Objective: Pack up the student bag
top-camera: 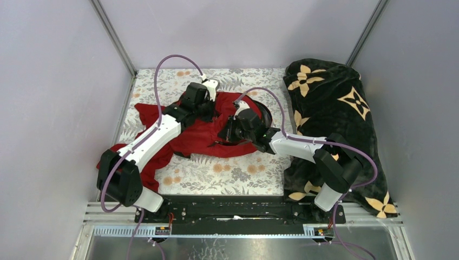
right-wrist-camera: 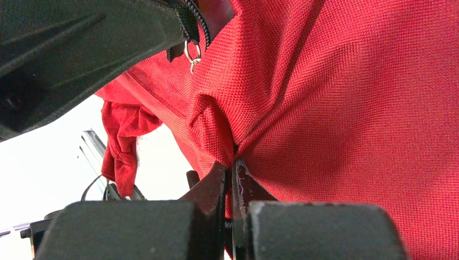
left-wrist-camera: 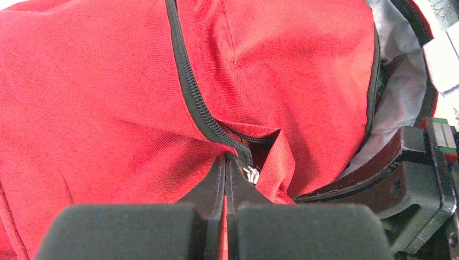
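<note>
The red bag (top-camera: pixel 192 141) lies mid-table beneath both grippers. My left gripper is shut at the lower end of a black zipper (left-wrist-camera: pixel 192 89), beside a metal zipper slider (left-wrist-camera: pixel 250 174); whether the slider or its tab is between its fingers is hard to tell. My right gripper is shut on a fold of red fabric (right-wrist-camera: pixel 216 124). A grey lining (left-wrist-camera: pixel 400 76) shows at the bag's open edge in the left wrist view.
A black blanket with beige flowers (top-camera: pixel 341 103) covers the right side. Red cloth (top-camera: pixel 151 173) extends to the front left. Patterned table surface (top-camera: pixel 227 179) is bare at the front and back.
</note>
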